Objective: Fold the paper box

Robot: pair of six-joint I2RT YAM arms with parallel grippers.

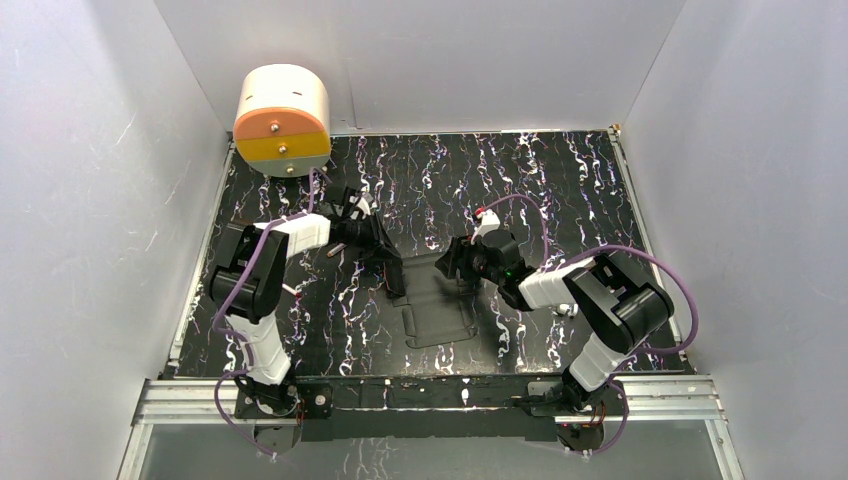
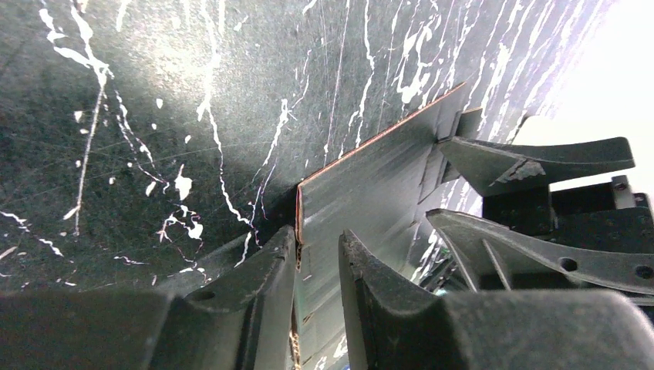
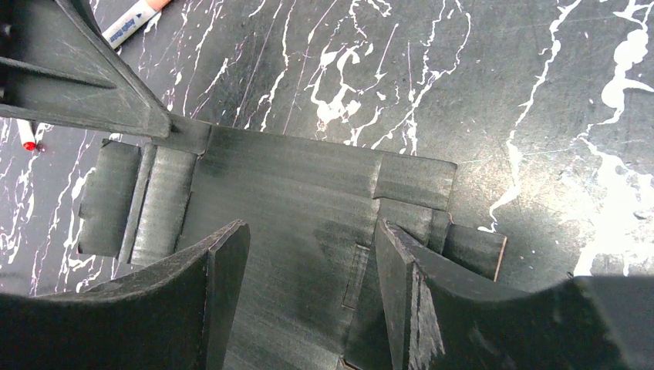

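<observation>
In the top view a black paper box sheet [image 1: 435,310] lies unfolded at mid-table, creased into panels. My left gripper is at its left flap [image 2: 362,193]. That flap is tilted up off the table, its brown edge passing between the fingers, which stand apart. One finger [image 2: 281,266] appears to touch the flap's outer side. My right gripper is over the sheet's right part, fingers spread. Narrow folded flaps [image 3: 412,220] show by its right finger. I cannot tell whether either of its fingertips touches the sheet.
At the back left stands a rounded cabinet with coloured drawers [image 1: 283,120]. An orange-capped marker [image 3: 135,21] lies left of the sheet, near the left arm. The table [image 1: 530,180] is bare behind the sheet.
</observation>
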